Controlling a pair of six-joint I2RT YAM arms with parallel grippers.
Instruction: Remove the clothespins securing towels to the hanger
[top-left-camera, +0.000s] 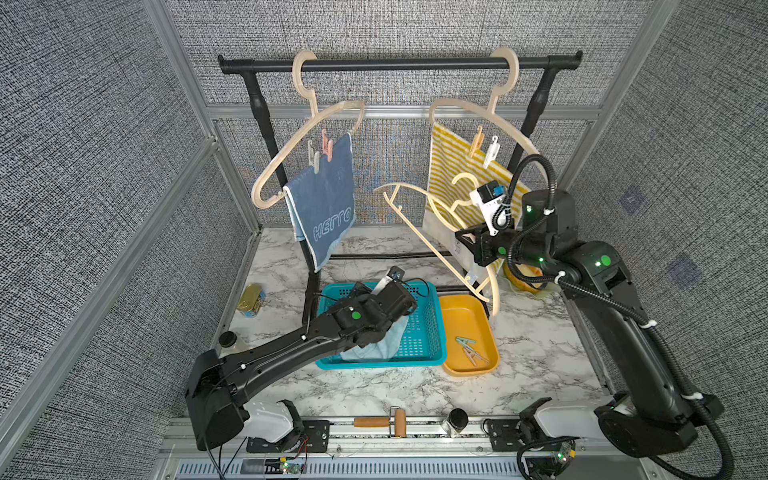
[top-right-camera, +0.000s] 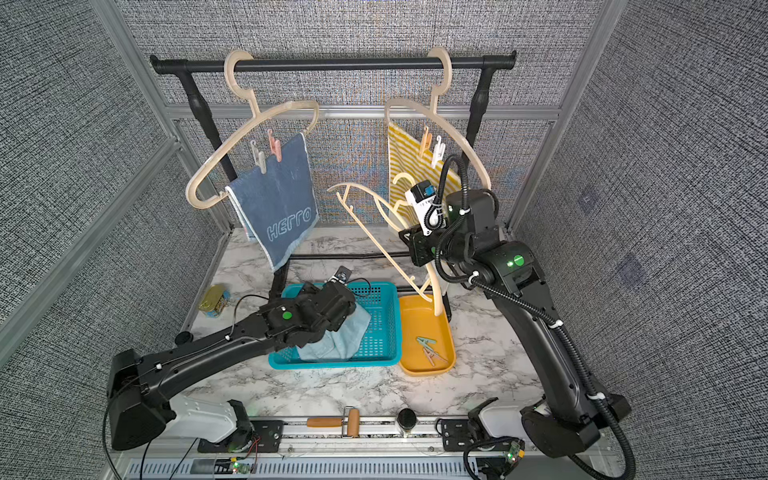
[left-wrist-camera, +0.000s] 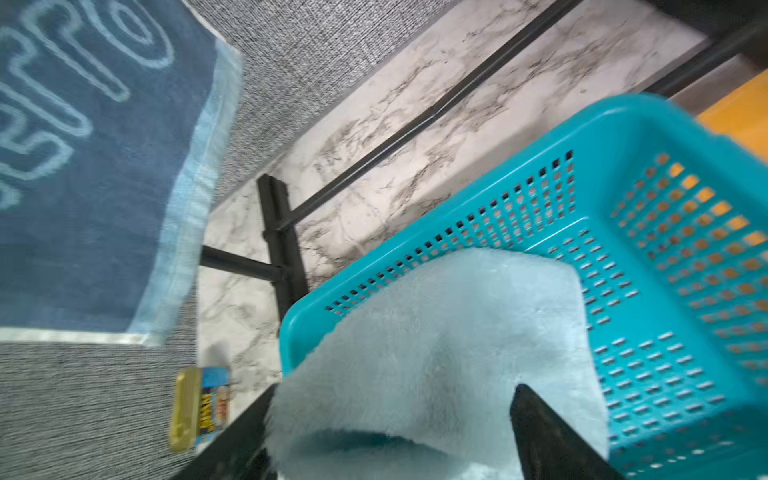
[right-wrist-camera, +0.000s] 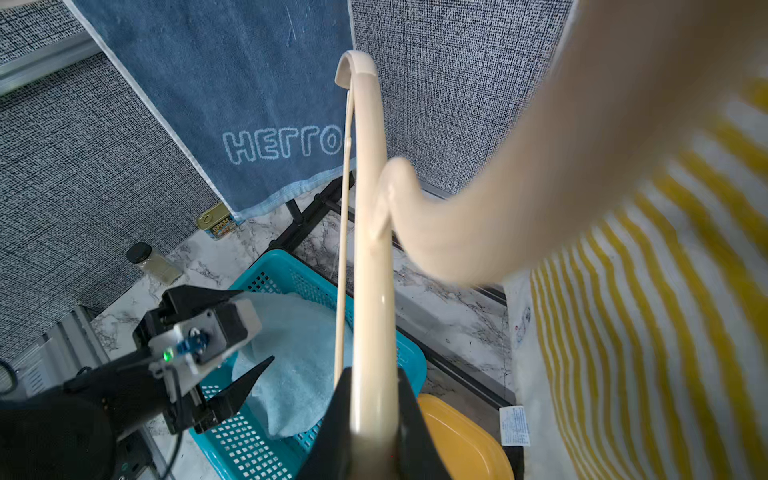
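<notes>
My right gripper is shut on a loose cream hanger (right-wrist-camera: 372, 240), held off the rail in front of the yellow-striped towel (top-left-camera: 444, 156). Over the teal basket (top-left-camera: 438, 328), my left gripper stands open above a light blue towel (left-wrist-camera: 496, 320) lying inside. A blue towel (top-left-camera: 324, 200) hangs from the left rail hanger (top-left-camera: 272, 160), with a grey clothespin (top-left-camera: 313, 157) and a pink clothespin (top-left-camera: 327, 145) at its top. On the striped towel sit an orange clothespin (top-left-camera: 476, 142) and a white clothespin (top-left-camera: 491, 152).
Right of the basket, an orange tray (top-left-camera: 448, 320) holds a pale green clothespin (top-right-camera: 425, 341) and a pinkish clothespin (top-right-camera: 430, 354). A tin (top-left-camera: 251, 300) stands at the left. The dark rail (top-left-camera: 400, 65) spans the back. Free table lies right of the tray.
</notes>
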